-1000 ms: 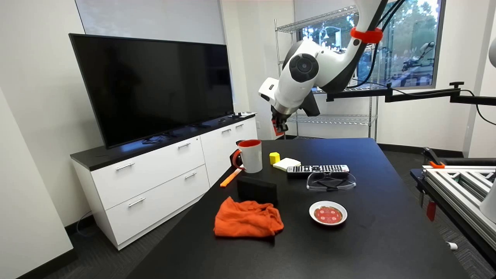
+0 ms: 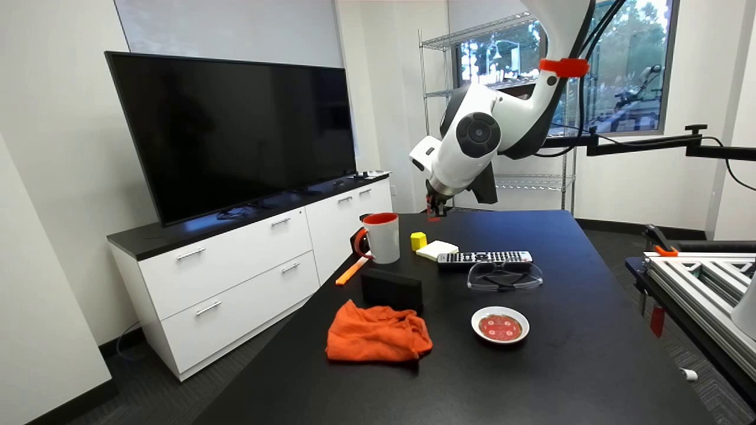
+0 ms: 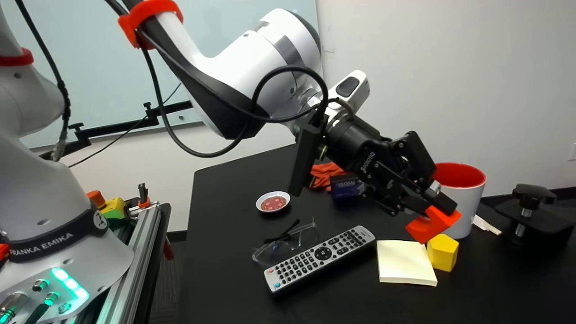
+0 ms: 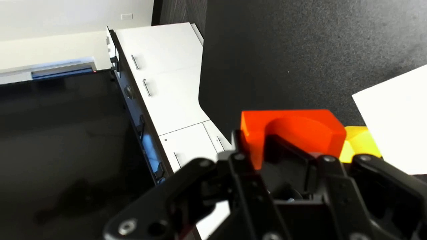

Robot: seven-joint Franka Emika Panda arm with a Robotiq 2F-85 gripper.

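An orange block [image 3: 433,224] with a curved notch is held at the tip of my gripper [image 3: 425,204], which is shut on it. In the wrist view the orange block [image 4: 294,124] sits across the fingertips. The table lies below it, with a gap in exterior view 1, where my gripper [image 2: 437,206] is small and the block is partly hidden. A yellow block [image 3: 443,252] stands on the table close to a pad of pale sticky notes [image 3: 406,262]. Behind the orange block in exterior view 2 is a white mug [image 3: 463,200] with a red inside.
A remote [image 2: 485,260], clear glasses [image 2: 504,277], a small white dish [image 2: 500,325], a black box [image 2: 391,290] and an orange cloth [image 2: 379,333] lie on the table. A black clamp [image 3: 534,208] grips the edge near the mug. In exterior view 1 the table's near part holds the orange cloth and the small white dish.
In exterior view 1 the arm and gripper have moved right and lower, closer to the table. The things on the table have stayed put.
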